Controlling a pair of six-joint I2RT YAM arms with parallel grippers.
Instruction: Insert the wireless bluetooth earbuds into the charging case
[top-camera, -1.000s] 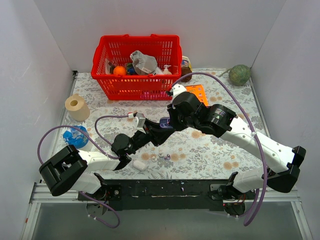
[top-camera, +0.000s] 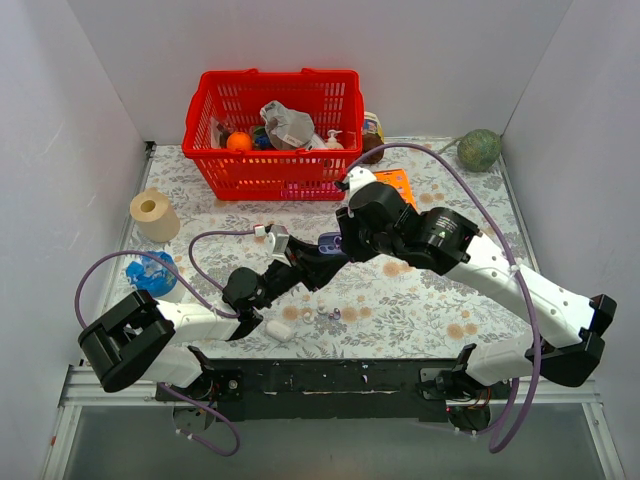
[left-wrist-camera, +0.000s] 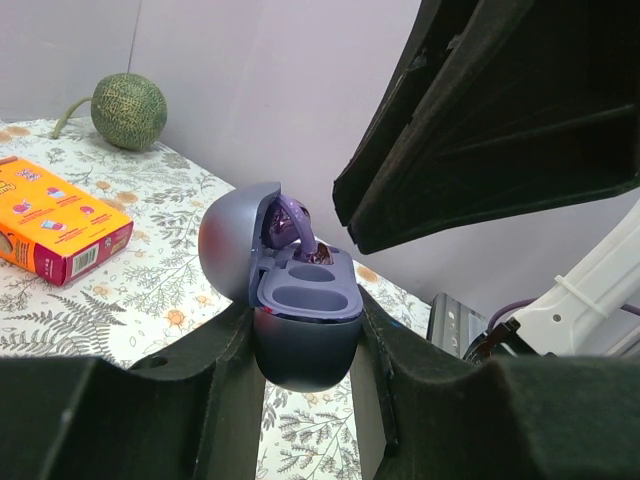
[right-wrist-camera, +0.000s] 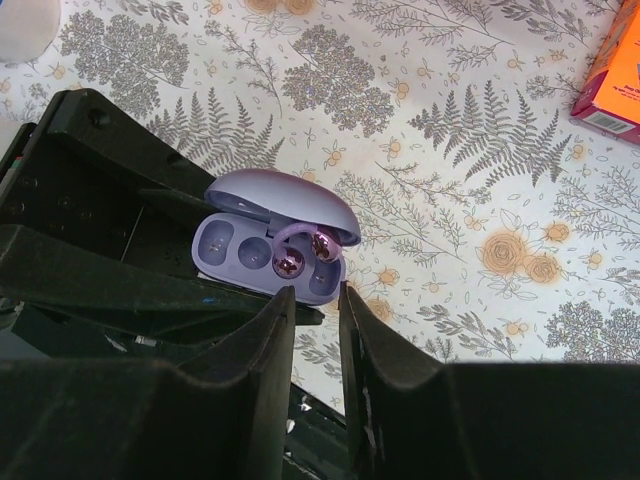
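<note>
My left gripper is shut on the purple charging case (left-wrist-camera: 306, 292), holding it above the table with its lid (right-wrist-camera: 285, 195) raised. A shiny purple clip-shaped earbud (right-wrist-camera: 290, 262) sits at one half of the case, its arch standing up by the lid; how deep it sits I cannot tell. The wells (right-wrist-camera: 215, 242) in the other half are empty. Right beside the case, my right gripper stands part open, with nothing seen between its fingers. On the table, a small purple earbud (top-camera: 335, 313) lies near two small pale pieces (top-camera: 308, 317).
A white case-like object (top-camera: 279, 330) lies at the front. The red basket (top-camera: 270, 180) stands at the back, an orange box (top-camera: 395, 184) to its right. A paper roll (top-camera: 155, 215) and blue item (top-camera: 151, 274) are at left. The table's right half is mostly clear.
The right arm has shifted very slightly right in the top view. The left arm and the case in it look still.
</note>
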